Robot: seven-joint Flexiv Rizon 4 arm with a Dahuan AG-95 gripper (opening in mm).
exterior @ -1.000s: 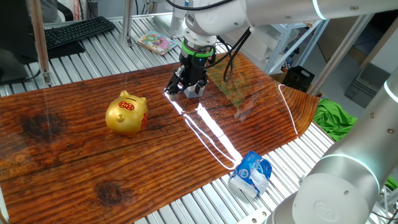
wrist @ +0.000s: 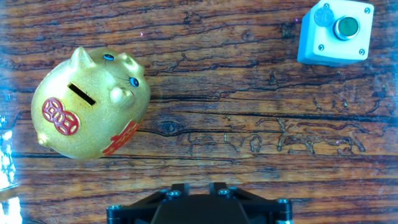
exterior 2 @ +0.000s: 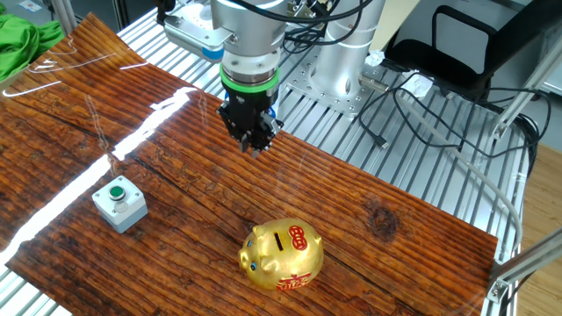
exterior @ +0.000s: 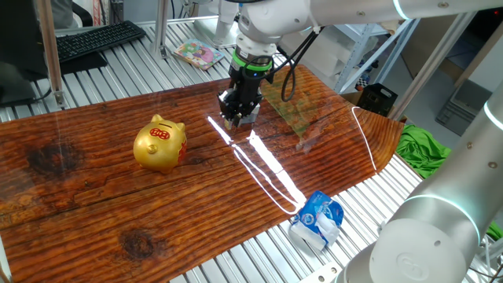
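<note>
A golden piggy bank [exterior 2: 285,254] with red markings stands on the wooden board; its dark coin slot shows clearly in the wrist view. A white box with a green button [wrist: 339,32] sits apart from it, and a small round bluish disc [wrist: 323,16] lies on the box's top. My gripper [exterior 2: 249,151] hangs above the board, away from the piggy bank. From exterior view 1 it partly covers the box. At the bottom of the wrist view, the two fingertips [wrist: 180,188] stand a little apart; nothing shows between them.
The brown wooden board [exterior: 86,212] has much bare room around the piggy bank. A blue-and-white packet [exterior: 317,218] lies by its edge. Loose black cables [exterior 2: 457,140] run over the slatted metal table. A keyboard [exterior: 98,41] lies at the back.
In exterior view 1, my gripper has swung from a leftward tilt to point more downward, its tips shifting slightly right and lower. The piggy bank has stayed put.
</note>
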